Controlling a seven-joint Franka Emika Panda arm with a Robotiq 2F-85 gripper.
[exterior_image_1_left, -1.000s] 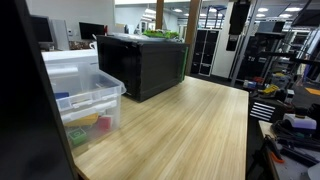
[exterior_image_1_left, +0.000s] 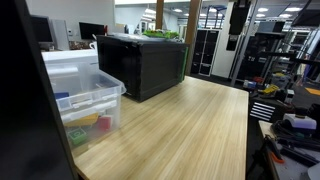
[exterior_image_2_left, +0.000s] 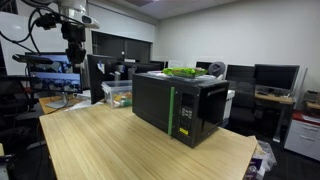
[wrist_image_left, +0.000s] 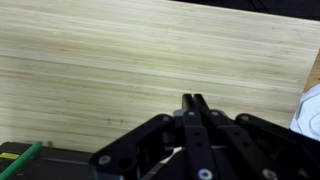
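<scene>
My gripper points down over the wooden table in the wrist view, its fingers together; it looks shut, and no object shows between the fingertips. High above the tabletop, the gripper (exterior_image_1_left: 232, 44) also appears at the upper part of exterior view 1. In exterior view 2 the gripper (exterior_image_2_left: 77, 56) hangs at the left, well clear of the table (exterior_image_2_left: 110, 145). A black microwave (exterior_image_2_left: 165, 107) stands on the table, with a green item (exterior_image_2_left: 185, 72) on top. Beside it sits a clear plastic bin (exterior_image_1_left: 93, 105) with colourful things inside.
Bare wood (exterior_image_1_left: 175, 130) covers the table's middle and front. A white object (wrist_image_left: 308, 112) lies at the right edge of the wrist view. A green strip (wrist_image_left: 22, 160) shows at its lower left. Monitors and desks stand farther back.
</scene>
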